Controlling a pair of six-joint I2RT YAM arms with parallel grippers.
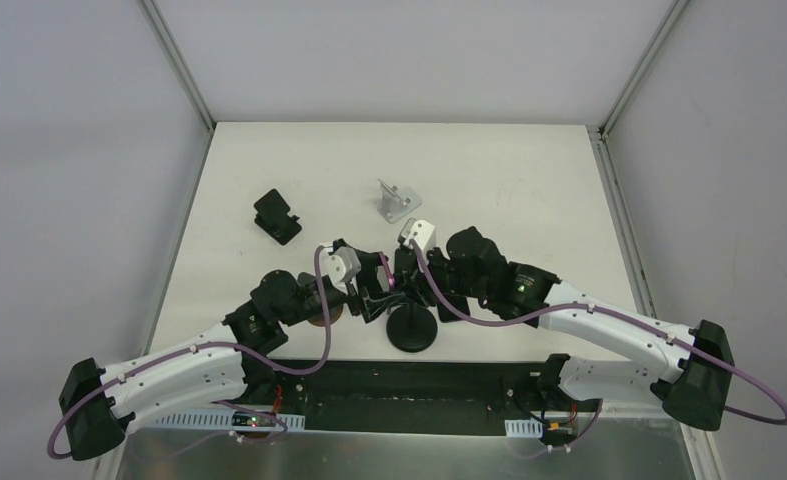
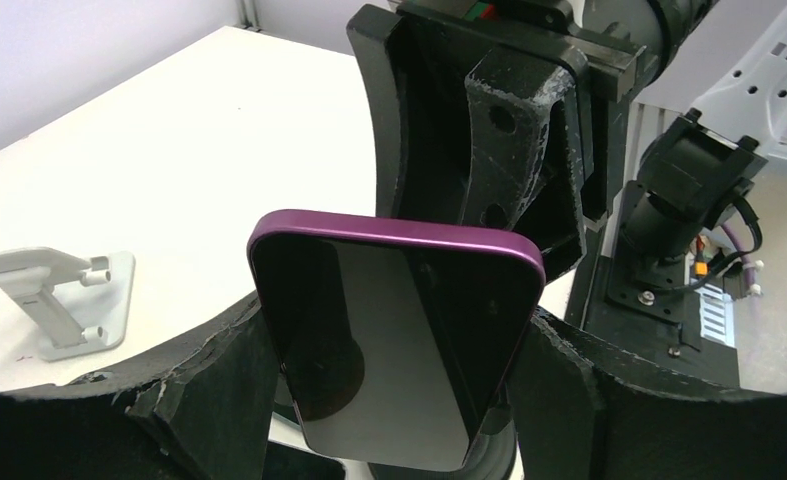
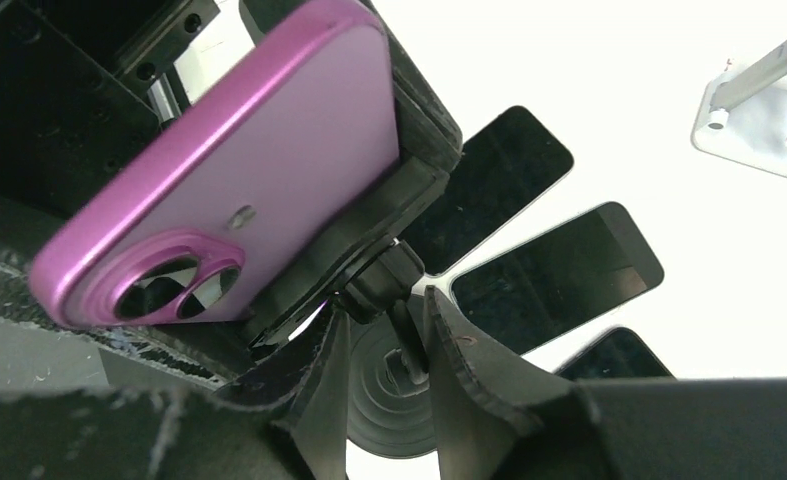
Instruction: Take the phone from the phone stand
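Observation:
The purple phone [image 2: 389,340] is pinched at both side edges by my left gripper, its dark screen facing the left wrist view. The right wrist view shows its back [image 3: 309,140] and camera lenses. Beside the phone's back is the stand's black head plate [image 3: 354,240], nearly edge-on; whether they touch is hard to tell. Its joint and thin stem [image 3: 406,335] pass between the parted fingers of my right gripper; a firm grip is not clear. The round black stand base [image 1: 412,328] sits below both grippers near the table's front edge.
Several dark phones lie on the table beside the base, one of them nearest the middle [image 3: 559,275]. A white stand [image 1: 397,203] stands behind the arms and a black stand [image 1: 277,216] at the back left. The far half of the table [image 1: 499,170] is mostly clear.

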